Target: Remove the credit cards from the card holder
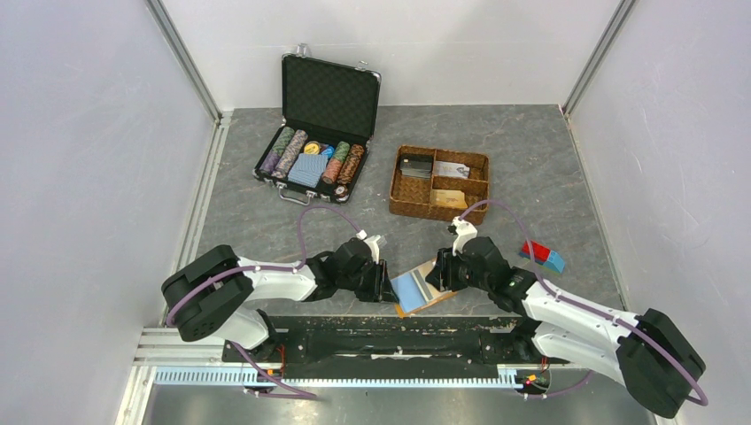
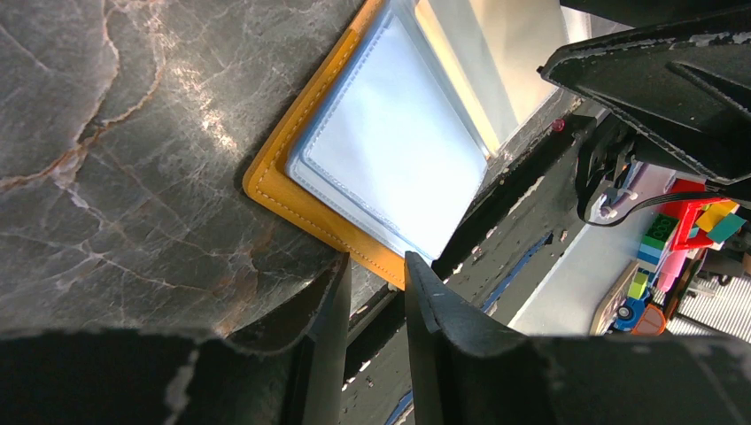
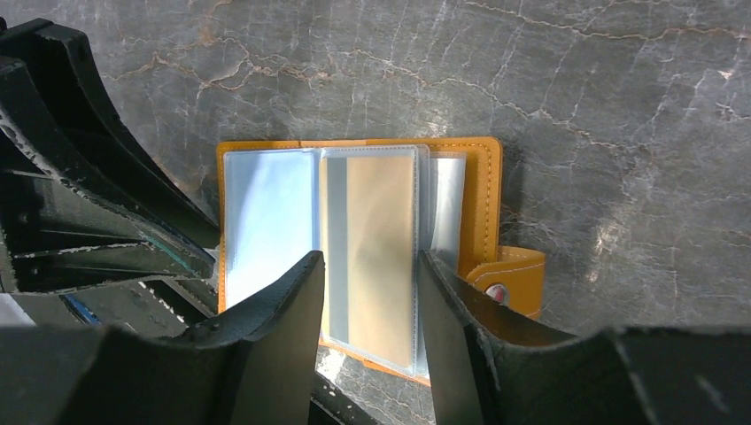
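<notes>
The orange card holder (image 3: 482, 199) lies opened flat on the grey table near its front edge. In the right wrist view a light blue panel (image 3: 270, 221) fills one side, beside a clear sleeve holding a tan card with a grey stripe (image 3: 381, 248). My right gripper is open above that sleeve, its fingers on either side of the tan card, nothing gripped. At the holder's left end, my left gripper is part open; the orange corner shows between and beyond its tips. Whether the tips touch the holder cannot be told.
A wicker basket (image 1: 414, 206) with cards in its compartments stands behind, and an open black case (image 1: 331, 97) of chips sits at the back left. Red and blue blocks (image 1: 554, 261) lie at the right. Both grippers are close together; the table's middle is clear.
</notes>
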